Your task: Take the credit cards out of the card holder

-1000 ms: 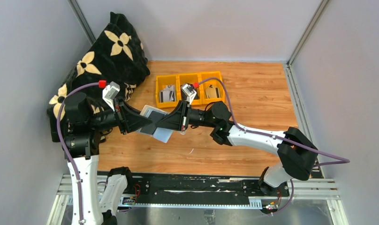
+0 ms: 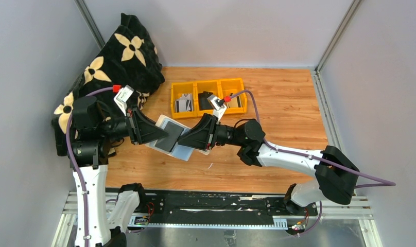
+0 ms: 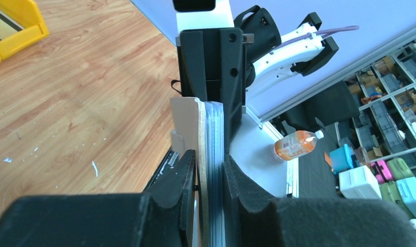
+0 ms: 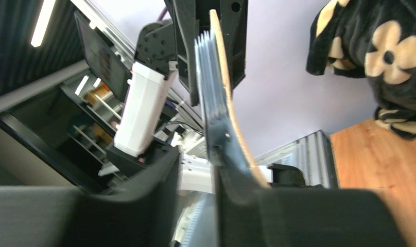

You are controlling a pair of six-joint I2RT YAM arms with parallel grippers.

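Note:
The card holder (image 2: pixel 168 137), grey-blue with a pale back and clear sleeves, is held in the air between both grippers in the top view. My left gripper is shut on it; the left wrist view shows it edge-on as a stack of layers. My right gripper (image 2: pixel 182 141) reaches the holder's right side. In the right wrist view its blurred fingertips are at the lower end of the holder (image 4: pixel 219 92); whether they grip anything I cannot tell.
A yellow three-compartment bin (image 2: pixel 195 86) holding grey, black and tan flat items stands at the back. A black floral cushion (image 2: pixel 118 62) fills the back left. The wooden table (image 2: pixel 278 108) is clear on the right.
My right arm has shifted slightly right and toward the front, its gripper moving a little along the holder. The left gripper and holder have barely moved.

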